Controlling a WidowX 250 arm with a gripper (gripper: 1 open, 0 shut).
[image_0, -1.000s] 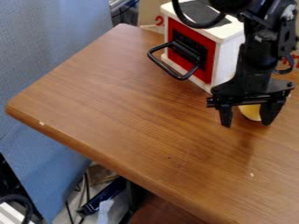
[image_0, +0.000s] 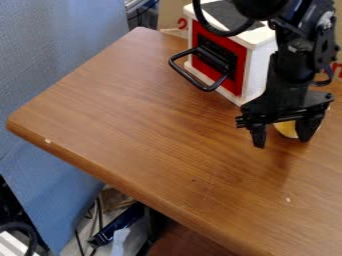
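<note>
A black robot arm hangs over the right side of the wooden table. Its gripper is low over the tabletop, fingers pointing down, in front of a yellow round object that is mostly hidden behind it. Whether the fingers hold that object cannot be told from this view. Behind the arm stands a white box with a red front and a black handle.
The left and front of the tabletop are clear. The table's left edge borders a blue padded surface. Cables and bags lie below the front-left edge.
</note>
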